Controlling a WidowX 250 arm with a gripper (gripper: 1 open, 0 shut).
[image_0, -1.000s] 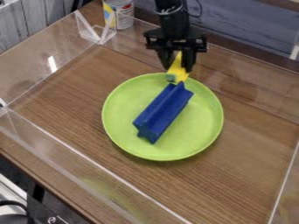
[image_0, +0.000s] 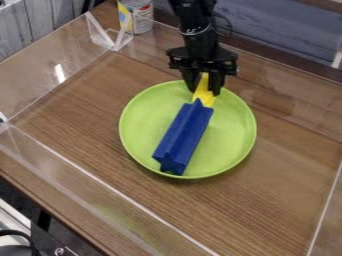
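My black gripper (image_0: 203, 70) is shut on a yellow piece (image_0: 206, 88) at the back edge of the green plate (image_0: 147, 109). A long blue bar (image_0: 183, 138) lies on the plate, its upper end against the yellow piece. The fingertips are at either side of the yellow piece, below the gripper body.
A can (image_0: 135, 16) and a clear plastic item (image_0: 104, 34) stand at the back left. The wooden table (image_0: 261, 210) is clear at right and front, with transparent edges round it. A wall is behind.
The gripper has come slightly down and toward the front with the yellow piece. The blue bar and plate have shifted slightly.
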